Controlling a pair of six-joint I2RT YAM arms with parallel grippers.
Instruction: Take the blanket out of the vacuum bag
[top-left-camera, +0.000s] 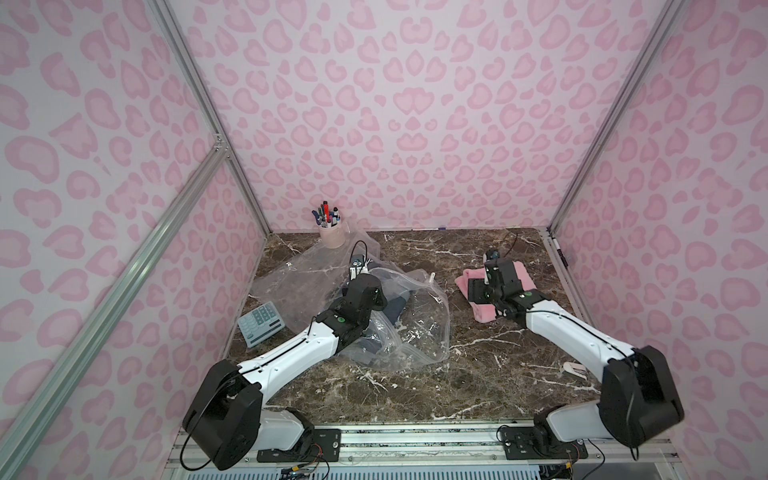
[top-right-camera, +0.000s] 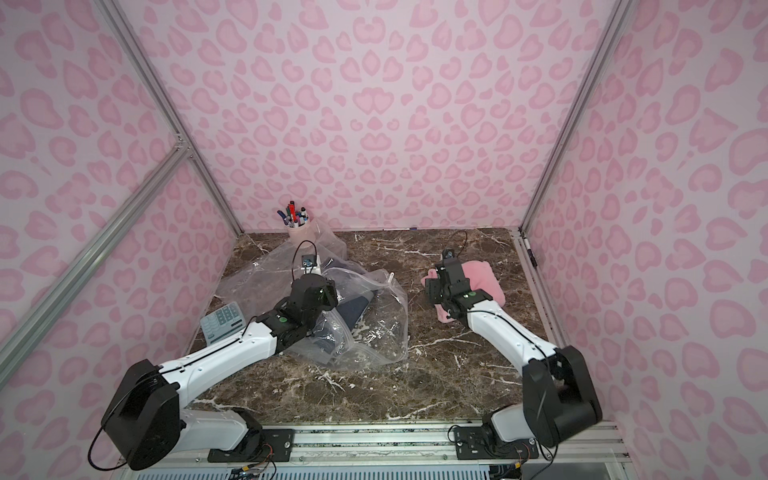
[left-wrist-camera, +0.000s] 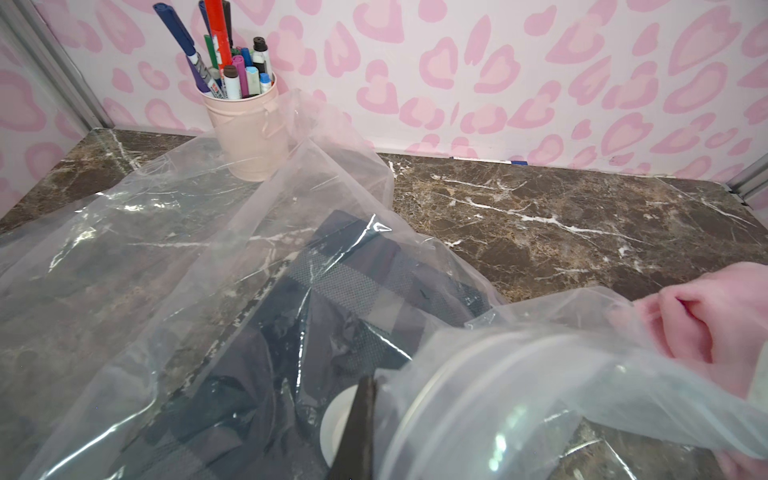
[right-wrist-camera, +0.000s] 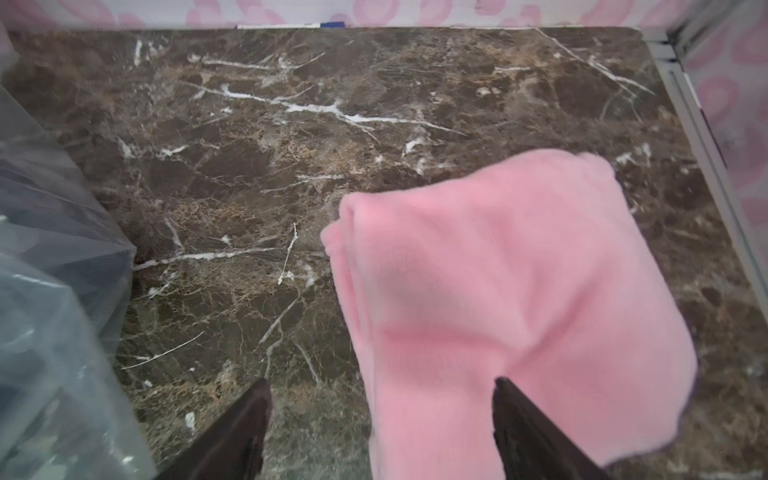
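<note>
The clear vacuum bag (top-left-camera: 412, 340) is spread over the left and middle of the table. Inside it shows a dark blue checked cloth (left-wrist-camera: 320, 280). My left gripper is shut on the bag's film near its raised opening; the film covers one finger, and the other finger (left-wrist-camera: 357, 436) shows beside a white round part (left-wrist-camera: 337, 424). A folded pink blanket (right-wrist-camera: 512, 296) lies on the bare table to the right, outside the bag. Above its near left part, my right gripper stands open, its fingers apart with nothing held between them.
A pink cup of pens (left-wrist-camera: 248, 132) stands behind the bag and touches its film. A calculator (top-left-camera: 261, 323) lies at the left edge, and a small white object (top-left-camera: 574, 369) at the front right. Bare table shows at the back middle and front.
</note>
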